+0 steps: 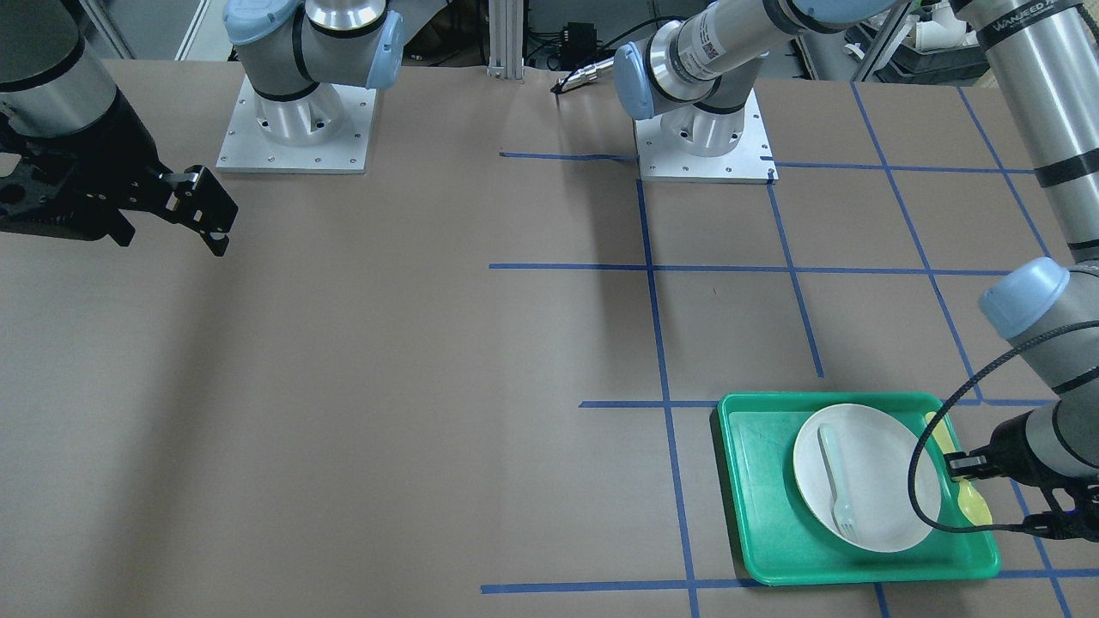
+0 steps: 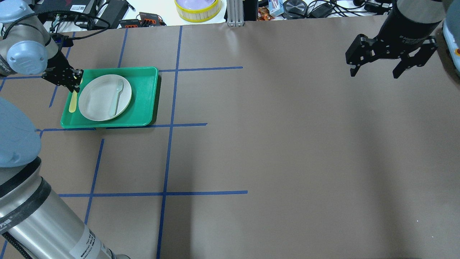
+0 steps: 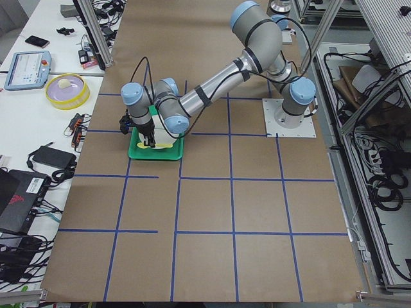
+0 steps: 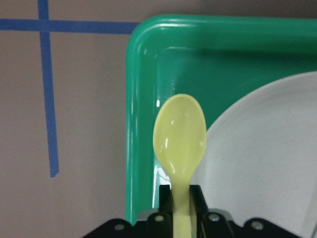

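Note:
My gripper is shut on a yellow spoon (image 4: 179, 134), held at its handle with the bowl pointing away, over the green tray's edge (image 4: 132, 124) beside the white plate (image 4: 262, 148). In the front view the spoon (image 1: 971, 503) hangs at the tray's right side, partly behind a cable. The plate (image 2: 95, 101) sits inside the tray (image 2: 142, 97) with a pale mint utensil (image 2: 117, 97) lying on it.
Another arm's black gripper (image 1: 185, 206) hangs at the far left in the front view. Further arm bases (image 1: 294, 134) stand along the back. Most of the taped table (image 2: 280, 151) is clear.

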